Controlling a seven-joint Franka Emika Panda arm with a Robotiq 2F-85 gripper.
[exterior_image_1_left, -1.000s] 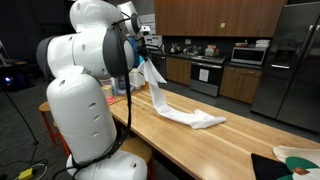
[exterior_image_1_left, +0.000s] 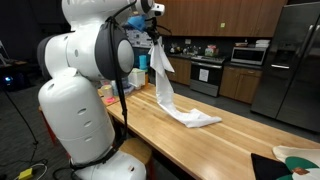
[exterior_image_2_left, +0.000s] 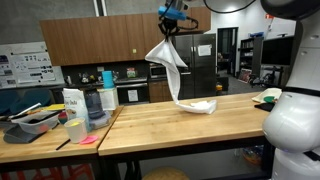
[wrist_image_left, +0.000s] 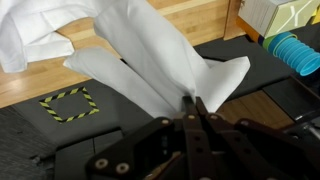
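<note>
A white cloth (exterior_image_1_left: 162, 82) hangs from my raised gripper (exterior_image_1_left: 154, 39), which is shut on one end of it high above the wooden table (exterior_image_1_left: 222, 145). In exterior view 2 the cloth (exterior_image_2_left: 172, 66) drops from the gripper (exterior_image_2_left: 170, 33) down to the table, where its far part (exterior_image_2_left: 200, 105) lies crumpled. Seen from the wrist, the pinched cloth (wrist_image_left: 160, 50) spreads out from the gripper's fingertips (wrist_image_left: 187, 103), and more of it rests on the wood at the upper left.
Containers (exterior_image_2_left: 75, 104) and a grey bin (exterior_image_2_left: 36, 119) crowd one end of the table. A black mat (exterior_image_1_left: 268, 167) and a green-white tray (exterior_image_1_left: 298, 156) lie at the other. Bare wood stretches between.
My gripper has risen a little and moved slightly right in exterior view 1, lifting the held end of the cloth. The part on the table has hardly moved.
</note>
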